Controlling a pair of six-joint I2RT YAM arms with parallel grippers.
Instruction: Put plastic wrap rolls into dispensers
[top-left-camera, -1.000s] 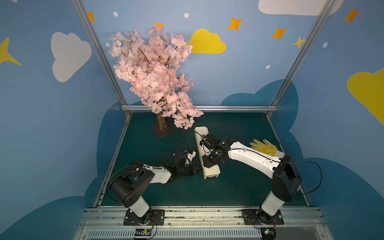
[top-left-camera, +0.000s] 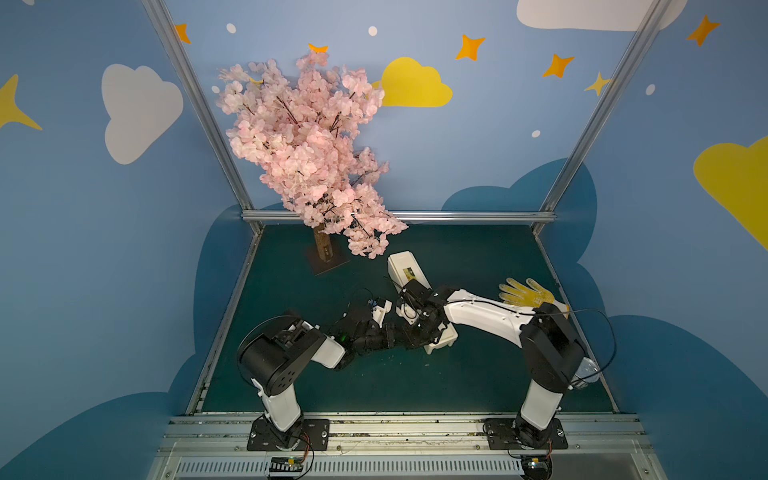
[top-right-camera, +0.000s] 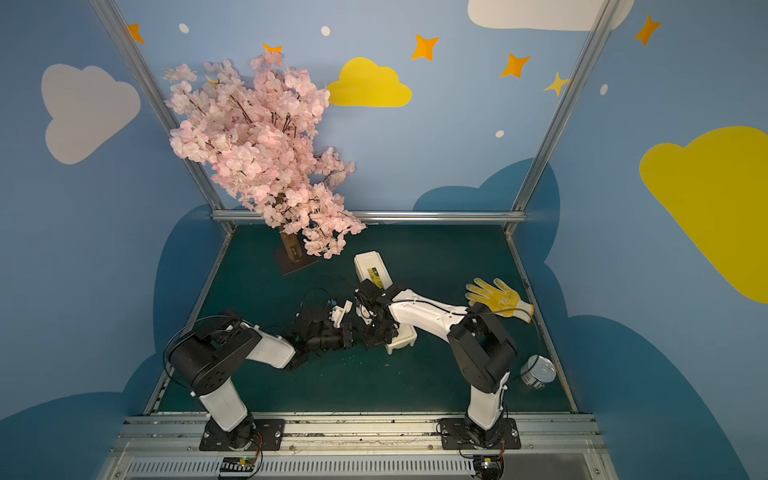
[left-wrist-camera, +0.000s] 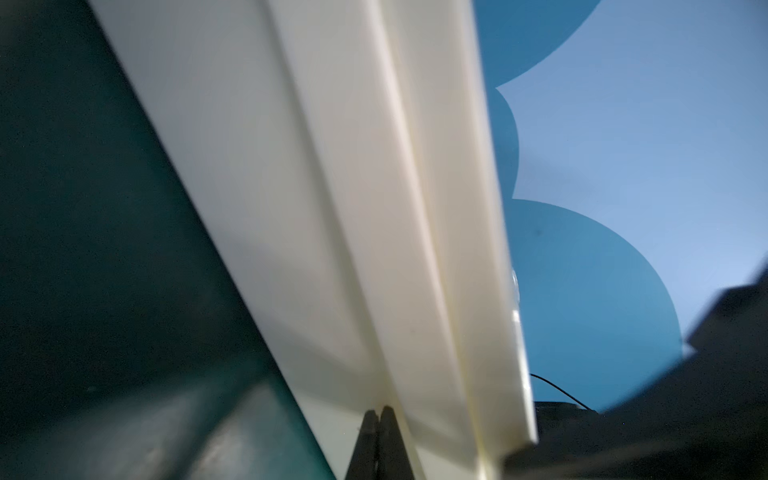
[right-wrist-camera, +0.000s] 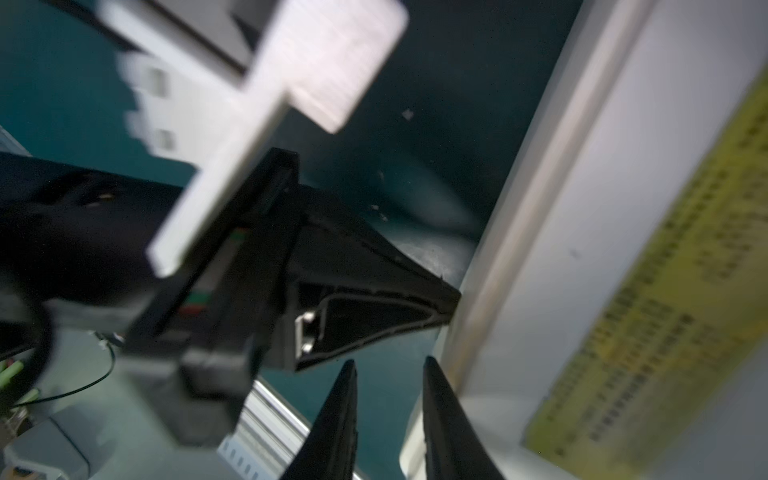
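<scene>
A long white dispenser (top-left-camera: 405, 266) with a yellow label lies slanted mid-table, its middle hidden under my right arm. In the left wrist view the dispenser's side (left-wrist-camera: 336, 240) fills the centre. My left gripper is shut, its tips at that side; nothing shows between them. The right wrist view shows the left fingertips (right-wrist-camera: 452, 304) against the dispenser's edge. My right gripper is at the dispenser, its fingers a little apart; whether they grip its edge cannot be told. A clear round object, perhaps the wrap roll (top-right-camera: 538, 371), sits at the right.
A yellow glove (top-right-camera: 496, 297) lies at the right side. The pink blossom tree (top-left-camera: 308, 152) stands at the back left on a brown base (top-left-camera: 326, 260). Table is free at the front and between dispenser and glove.
The right arm has swung left. The dispenser has turned, its near end now farther right and its labelled face showing more. The left arm has shifted a little right against it.
</scene>
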